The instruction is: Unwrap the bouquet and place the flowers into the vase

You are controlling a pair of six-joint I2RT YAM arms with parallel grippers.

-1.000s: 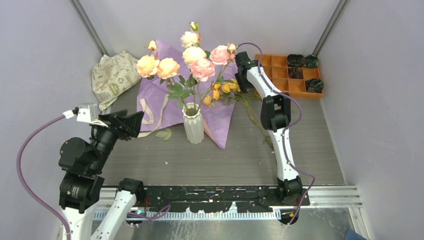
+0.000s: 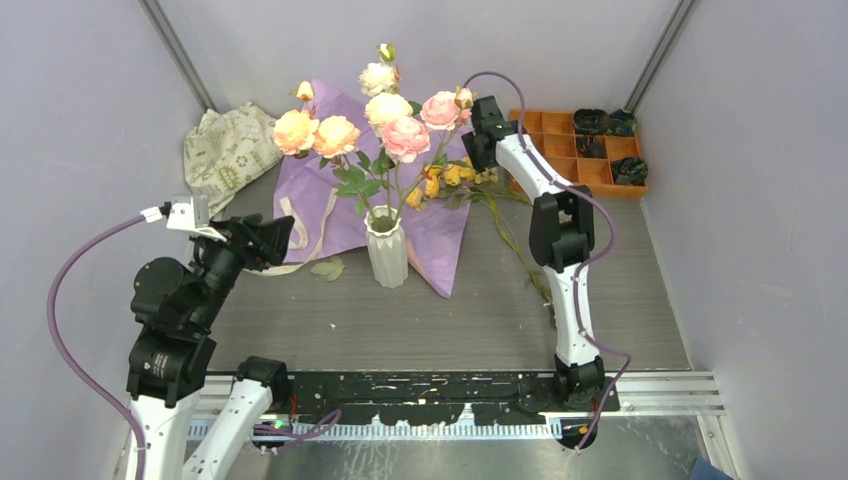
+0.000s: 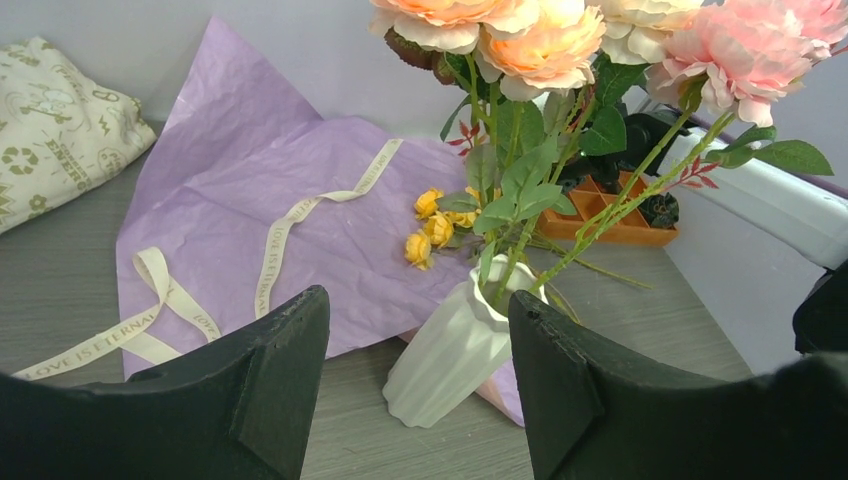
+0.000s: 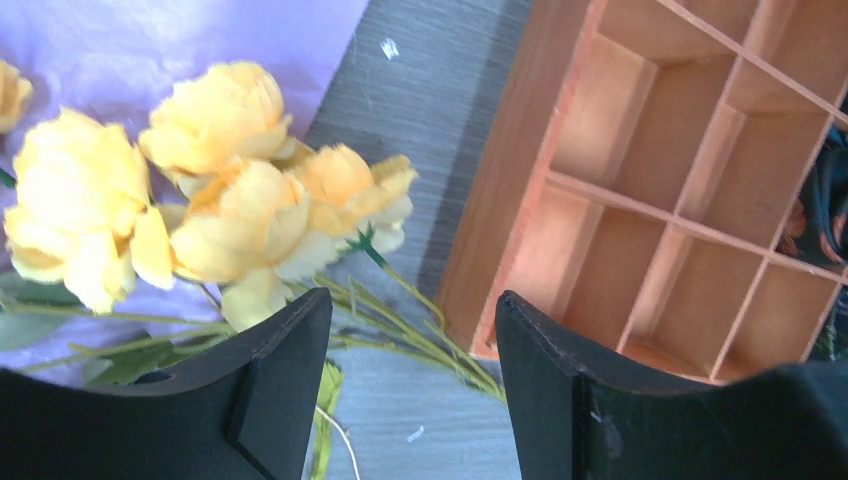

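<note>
A white fluted vase stands upright near the table's middle, holding several tall stems with orange, cream and pink blooms. In the left wrist view the vase is ahead of my left gripper, which is open and empty; from above, that gripper is left of the vase. Yellow flowers lie on the purple wrap, their green stems reaching right toward the wooden box. Over these stems my right gripper stands open, its fingers apart and not closed on anything.
The wooden box with dark bundles sits at the back right. The purple wrap with a cream ribbon lies under and behind the vase. At back left is a patterned cloth bag. The front table is mostly clear.
The left arm has shifted slightly right toward the vase. My right gripper has moved a little up and left, while its forearm edged right. The vase and flowers look unmoved.
</note>
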